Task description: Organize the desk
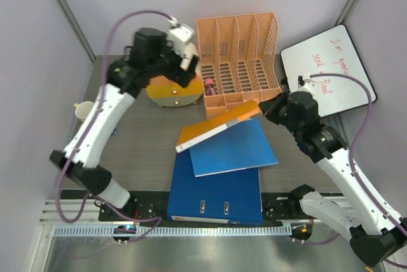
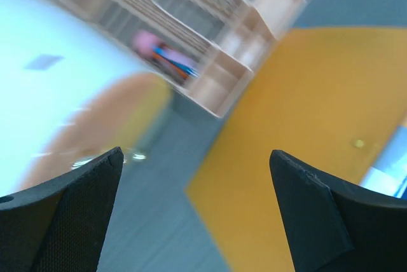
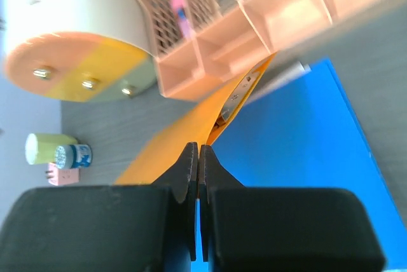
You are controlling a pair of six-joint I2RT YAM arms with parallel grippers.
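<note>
An orange folder [image 1: 216, 125] is tilted over a light-blue folder [image 1: 232, 148], its right end raised. Thin orange cover edge [image 3: 212, 131] runs into the fingertips of my right gripper [image 1: 262, 108], which is shut on it. Underneath lies a large dark-blue binder [image 1: 213, 189] at the front of the desk. My left gripper [image 1: 187, 72], blurred in the top view, is high near the round drawer unit. In the left wrist view its fingers [image 2: 315, 211] stand wide apart with nothing between them. A peach file rack [image 1: 238, 62] stands at the back.
The drawer unit [image 1: 175, 97] sits left of the rack, partly hidden by my left arm. A whiteboard [image 1: 327, 68] leans at the right. A cup [image 1: 82, 110] and small jars [image 3: 75, 156] stand far left. Bare desk [image 1: 143, 145] shows left of the folders.
</note>
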